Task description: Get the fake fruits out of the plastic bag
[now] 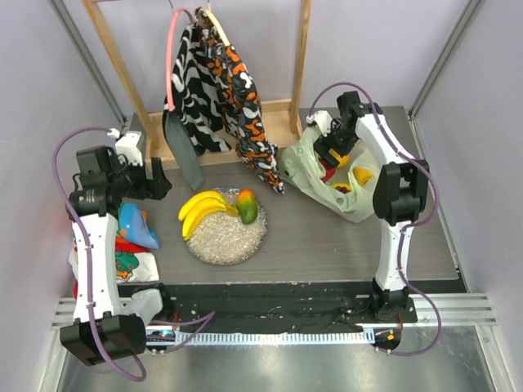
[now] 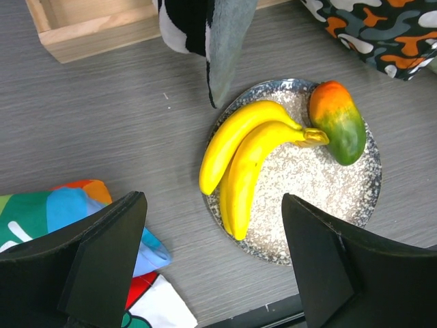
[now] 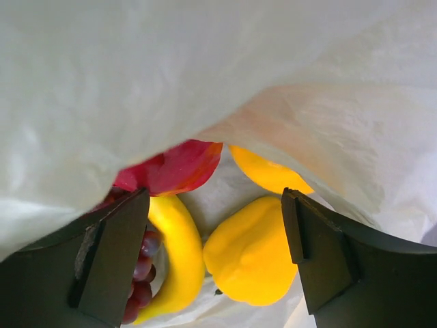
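A pale green plastic bag [image 1: 319,181] lies open at the right of the table, with fruits inside. The right wrist view looks into it: a yellow pear-shaped fruit [image 3: 251,254], a curved yellow fruit [image 3: 181,256], dark red grapes [image 3: 145,270], a red fruit [image 3: 181,167] and another yellow-orange one [image 3: 268,171]. My right gripper is inside the bag, open, its fingers either side of these fruits and nothing held. Over the left side of the table, my left gripper [image 1: 163,178] stands open and empty. Bananas [image 1: 203,211] and a mango [image 1: 247,207] rest on a round plate [image 1: 225,249].
Patterned clothes [image 1: 245,102] hang from a wooden rack [image 1: 296,65] behind the plate, their hems low over the table. Folded colourful cloths [image 1: 135,253] lie under the left arm. Bare table shows between plate and bag.
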